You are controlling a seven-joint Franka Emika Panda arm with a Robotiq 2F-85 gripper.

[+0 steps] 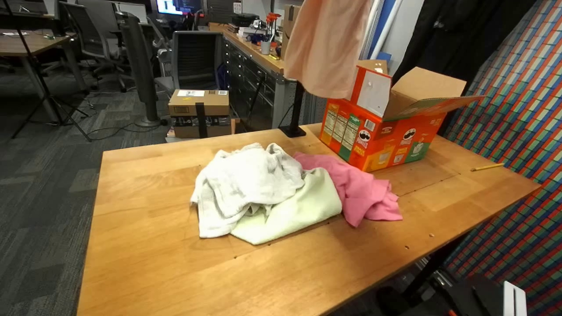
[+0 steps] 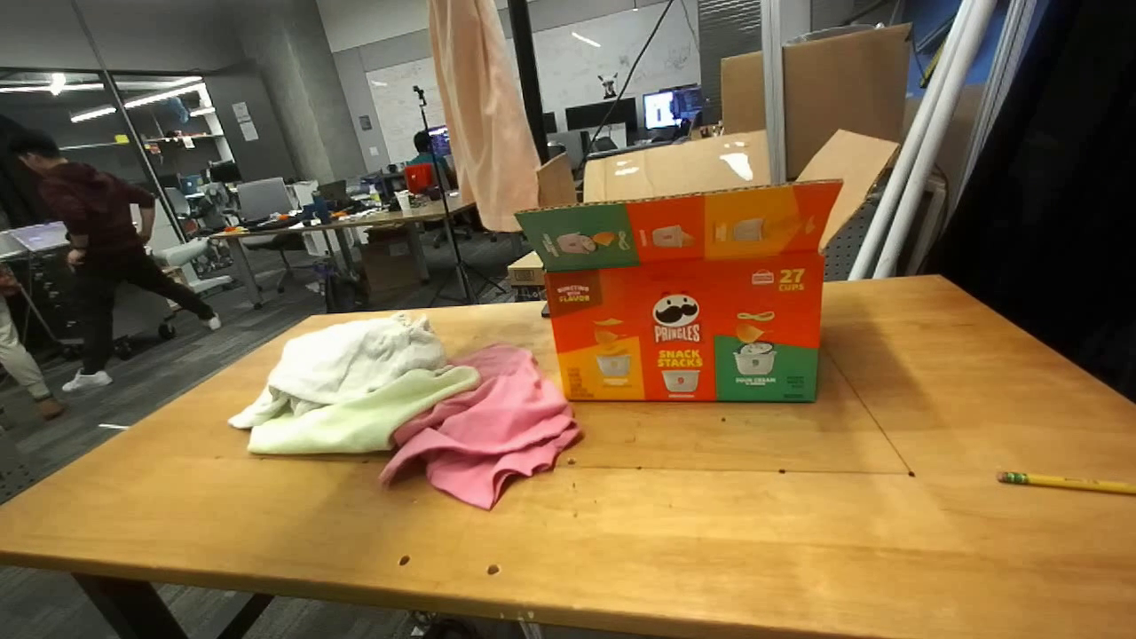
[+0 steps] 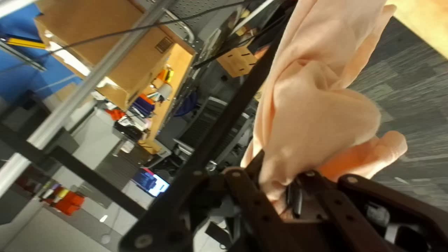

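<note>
A peach cloth [image 1: 329, 50] hangs in the air, its lower edge above the table beside the open orange Pringles box [image 1: 384, 137]. In the wrist view my gripper is shut on the bunched upper part of this cloth, which spreads out beyond the fingers. Neither exterior view includes the gripper. On the table lie a white towel [image 1: 247, 181], a pale green cloth [image 1: 300, 210] partly beneath it, and a pink cloth [image 1: 361, 192] to their right. From exterior view 2, the peach cloth [image 2: 479, 117] hangs left of the box [image 2: 692, 319]. The box's inside is hidden there.
The box's flaps [image 1: 432, 84] stand spread outward. A black post [image 1: 297, 113] rises at the table's back edge, behind the peach cloth. A yellow pencil [image 1: 487, 166] lies near the right edge. The table's left and front [image 1: 158, 253] are bare.
</note>
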